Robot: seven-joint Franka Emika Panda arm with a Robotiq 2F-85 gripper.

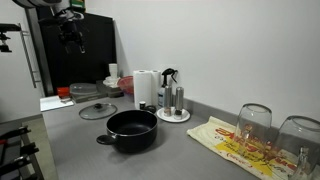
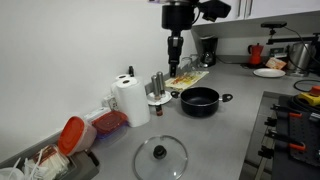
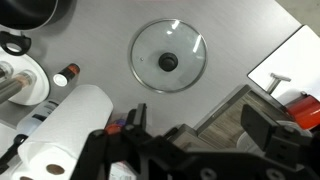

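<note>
High above the counter, my gripper is open, with empty space between its fingers. The wrist view looks down on a round glass lid (image 3: 185, 80) with a dark knob, lying flat on the counter beyond the fingertips and well apart from them. A black two-handled pot (image 1: 132, 133) stands uncovered on the counter, to the right of the lid (image 1: 97, 113) in exterior view 1. Only part of that pot (image 3: 42, 14) shows in the wrist view's upper left corner. The second exterior view has the gripper (image 2: 184, 68) raised over the counter.
A paper towel roll (image 2: 132, 103), a spray bottle (image 1: 168, 88) and shakers (image 1: 179, 100) stand along the wall. Upturned glass jars (image 1: 254, 124) rest on a printed cloth (image 1: 222, 139). A red bowl (image 2: 75, 133) lies near the lid. The counter in front of the pot in exterior view 1 is clear.
</note>
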